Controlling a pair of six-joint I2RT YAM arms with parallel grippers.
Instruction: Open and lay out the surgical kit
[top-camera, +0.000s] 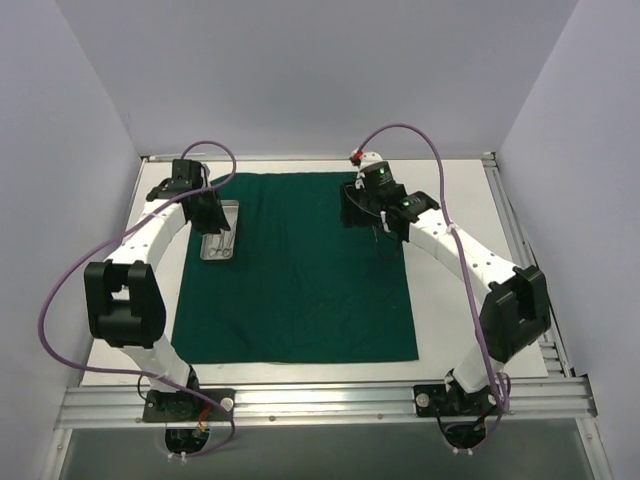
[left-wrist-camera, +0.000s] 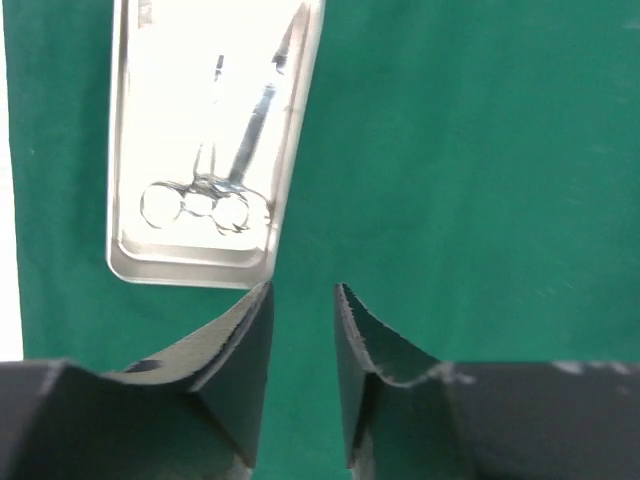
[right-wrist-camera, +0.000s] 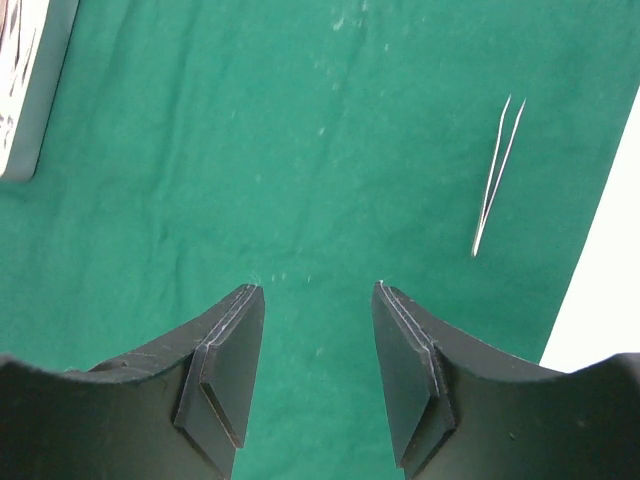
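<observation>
The steel tray (left-wrist-camera: 190, 268) lies on the left of the green cloth with scissor-like instruments (left-wrist-camera: 233, 205) and a slender instrument inside. My left gripper is above the cloth by the tray's near end; its fingertips are a little apart, nothing visible between them, and its state is unclear. My right gripper, open and empty, is raised over the right of the cloth. Tweezers (right-wrist-camera: 484, 210) lie on the cloth there, ahead and to the right of it in the right wrist view.
The green cloth (top-camera: 295, 300) is clear through the middle and front. White table (top-camera: 475, 190) shows around it. Side and back walls bound the workspace, with rails along its edges.
</observation>
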